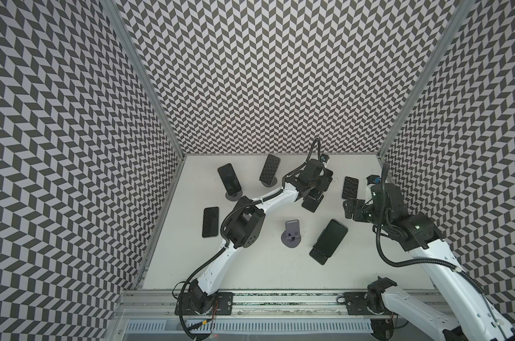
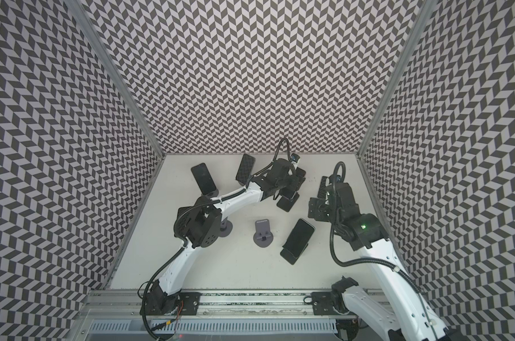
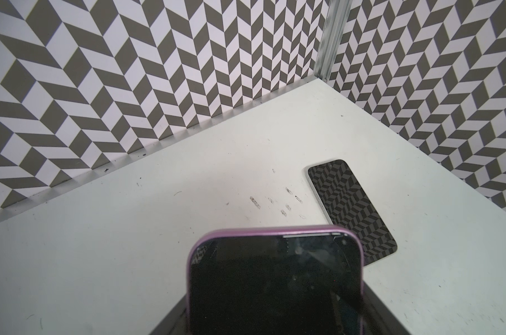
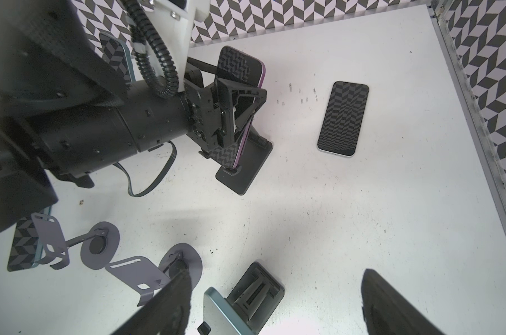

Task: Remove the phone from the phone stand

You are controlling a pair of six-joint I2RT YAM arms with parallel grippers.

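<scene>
A pink-edged dark phone (image 3: 272, 279) fills the lower middle of the left wrist view. In the right wrist view my left gripper is shut on this phone (image 4: 236, 64), which stands tilted over a black stand (image 4: 244, 178) at the back right of the table; whether its bottom still touches the stand is hard to tell. My right gripper is open to the right of that, above the table, with a phone on a black stand (image 4: 255, 298) seen below between its fingers.
A flat phone (image 4: 343, 117) lies at the right. Two phones on stands (image 1: 229, 176) (image 1: 270, 167) are at the back, empty purple stands (image 1: 291, 230) in the middle, another flat phone (image 1: 210, 221) at the left. The right side of the table has free room.
</scene>
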